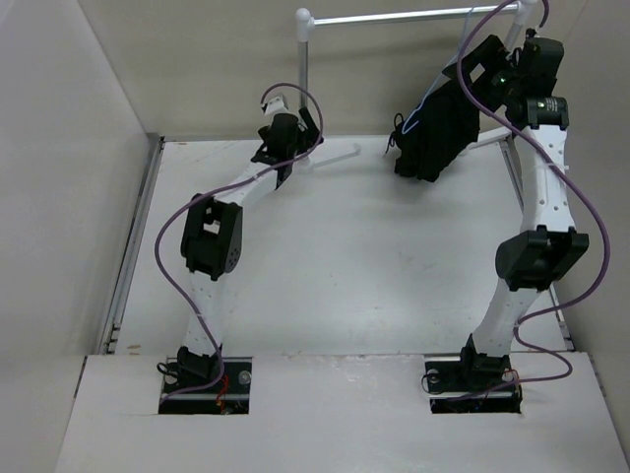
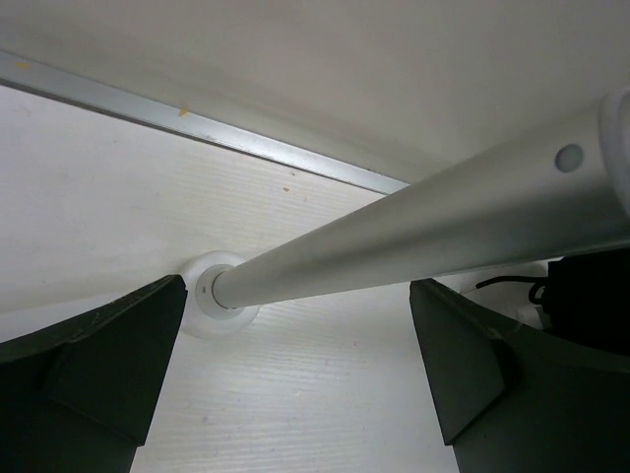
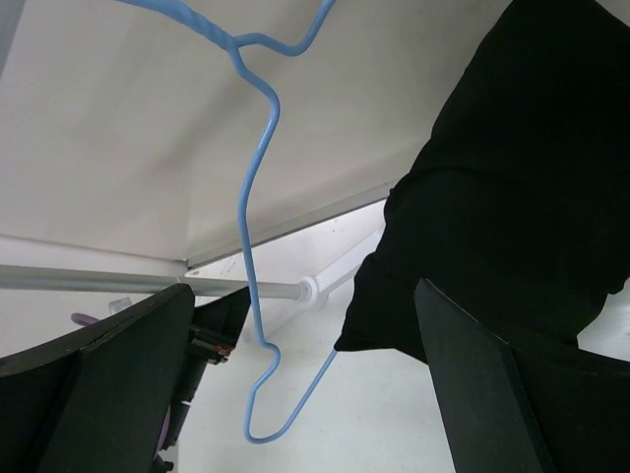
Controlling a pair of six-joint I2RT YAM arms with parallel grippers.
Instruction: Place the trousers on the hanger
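The black trousers (image 1: 440, 128) hang draped at the right under the rail. A blue wire hanger (image 1: 433, 91) reaches up to that rail, and in the right wrist view its lower wire (image 3: 305, 402) runs in behind the black cloth (image 3: 502, 207). How much of the hanger the cloth covers is hidden. My right gripper (image 1: 484, 65) is beside the top of the trousers, its fingers (image 3: 482, 394) wide apart, open, with hanger and cloth beyond them. Over at the left post, my left gripper (image 1: 307, 128) stands open, its fingers (image 2: 94, 379) spread with none of the trousers between.
A silver post (image 2: 394, 236) crosses close in front of the left gripper. The white rail (image 1: 404, 16) spans the back at the top. Side panels (image 1: 59, 197) bound the space, while the white floor (image 1: 345, 256) in the middle is clear.
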